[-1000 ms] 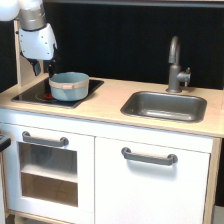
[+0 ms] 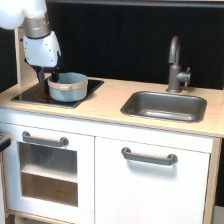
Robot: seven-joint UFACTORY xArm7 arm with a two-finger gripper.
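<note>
In the camera view a blue-grey pot [image 2: 70, 89] with a pale, tan-coloured rim stands upright on the black stovetop [image 2: 34, 94] at the left of the counter. My gripper [image 2: 48, 76] points down from the white arm at the pot's left rim. Its dark fingers are very small here and reach the rim's height. Whether they are open or closed around the rim cannot be made out, nor whether they touch it.
A sink [image 2: 165, 106] with a grey faucet [image 2: 177, 68] lies to the right. Bare wooden counter [image 2: 108, 104] separates it from the stovetop. Below are an open-fronted cabinet door [image 2: 44, 140] and a white door with a grey handle [image 2: 149, 156].
The arm has come down and a little to the right, bringing my gripper from above the stovetop to the pot's left rim. The pot has stayed in about the same place.
</note>
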